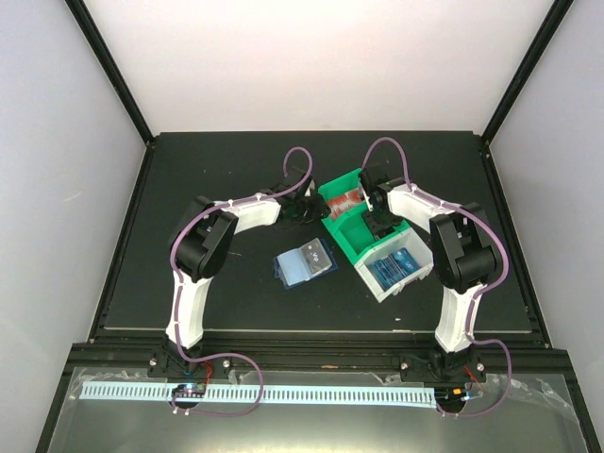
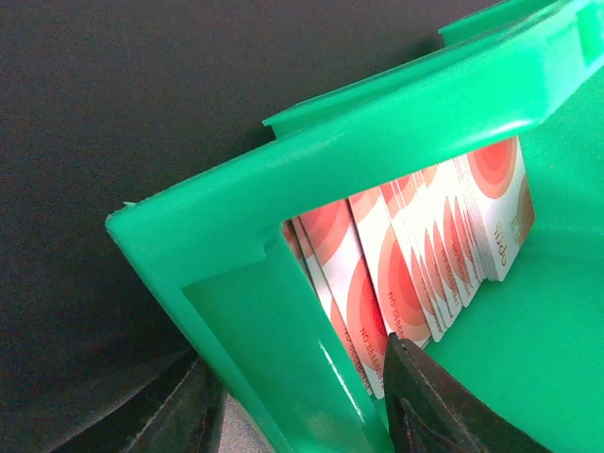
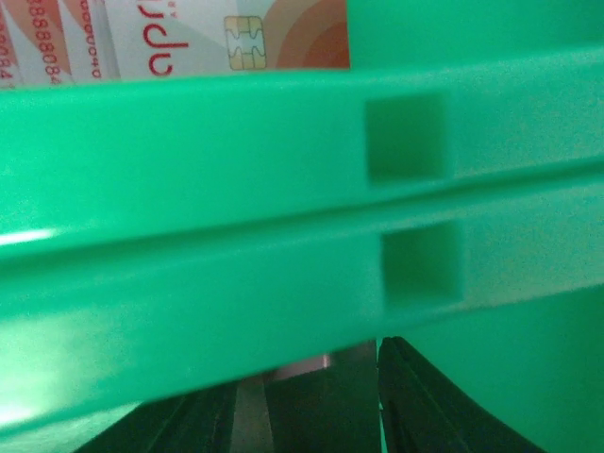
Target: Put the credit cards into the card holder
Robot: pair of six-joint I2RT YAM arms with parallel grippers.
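Note:
Open on the table in the top view, the blue card holder [image 1: 305, 262] has a pale left half and a greyish card-like piece on the right. Red-and-white cards [image 2: 415, 250] stand leaning in one compartment of the green box [image 2: 283, 354]. My left gripper is shut on that box's wall, one finger each side. Down in the neighbouring green compartment is my right gripper, its fingers apart with a dark card [image 3: 326, 406] between them. Whether they press on it is unclear; the green wall hides part of it.
A white box [image 1: 379, 291] holding blue cards [image 1: 394, 269] adjoins the green one at the front right. Black table [image 1: 189, 302] is bare around the holder, and the two arms flank the boxes from either side.

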